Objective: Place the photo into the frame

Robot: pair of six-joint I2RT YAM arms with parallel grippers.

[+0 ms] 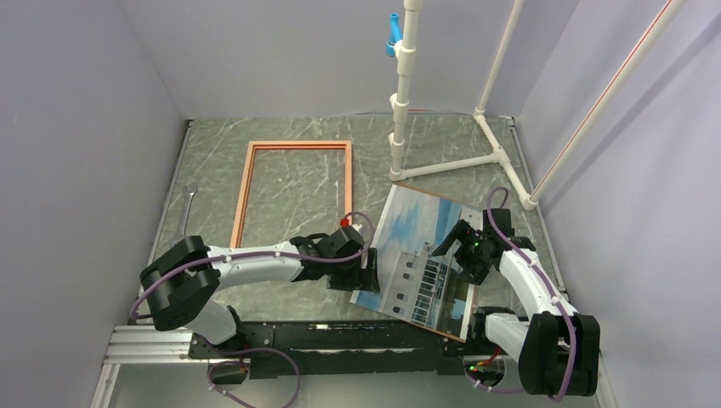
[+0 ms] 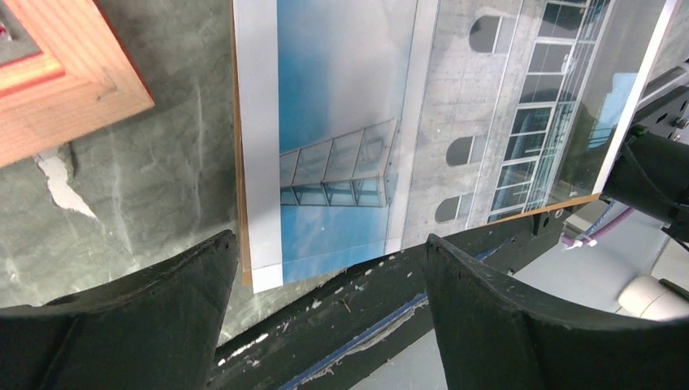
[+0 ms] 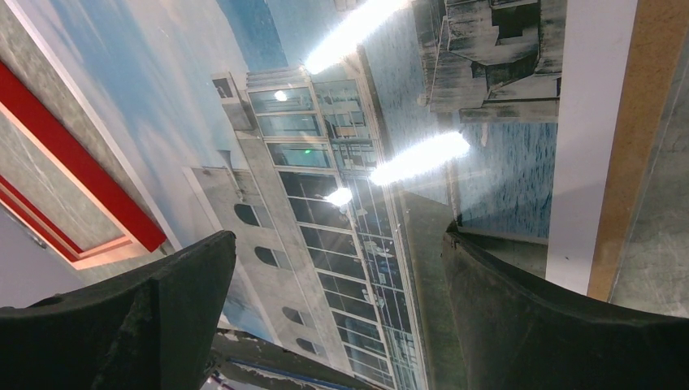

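The photo, a print of a building under blue sky with white borders and a brown backing, lies flat and turned on the table. Left of it is the empty wooden frame, whose corner also shows in the left wrist view. My left gripper is part open over the photo's lower left corner, and nothing is gripped between its fingers. Above the right part of the photo stands my right gripper, wide open and holding nothing. Glare from lamps crosses the print in the right wrist view. The left arm hides the frame's lower part from above.
White pipes stand behind the photo and to its right. A wrench lies at the table's left edge. The black front rail runs close below the photo's lower edge. Bare table shows inside the frame.
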